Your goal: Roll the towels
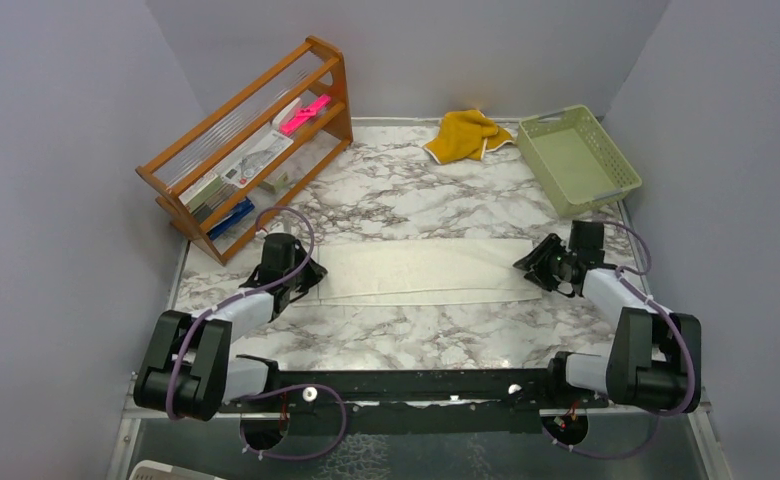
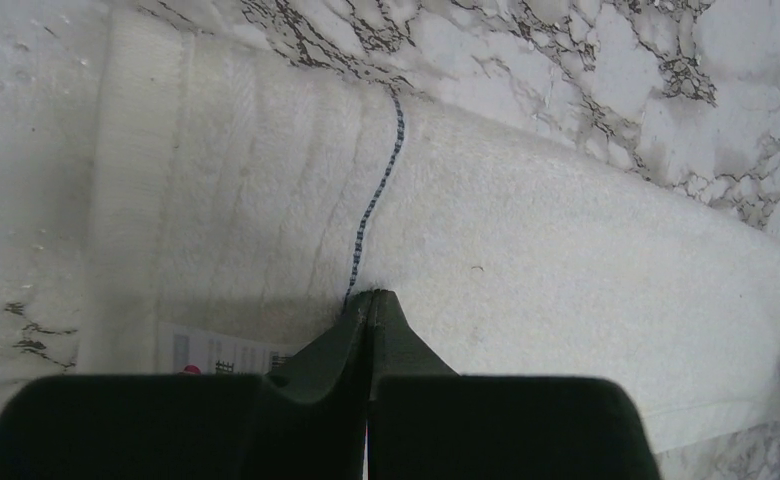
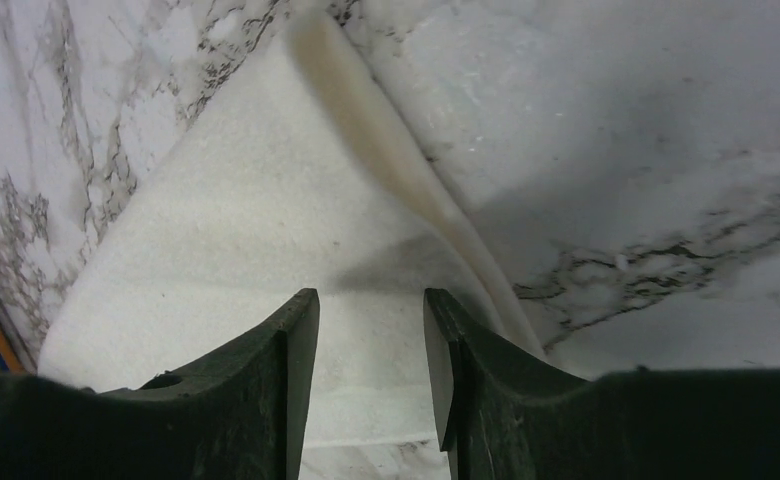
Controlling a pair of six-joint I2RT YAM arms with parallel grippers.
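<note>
A cream-white towel lies folded lengthwise across the marble table, its upper layer stopping just short of the front edge. At its left end, near a blue stitched line and a label, my left gripper is shut with its tips against the cloth; whether any fabric is pinched cannot be told. My right gripper is part open over the towel's right end, the cloth showing between and beyond its fingers. A yellow towel lies crumpled at the back.
A green basket stands empty at the back right. The wooden rack holding small items is at the back left. Bare marble lies between the white towel and the back wall.
</note>
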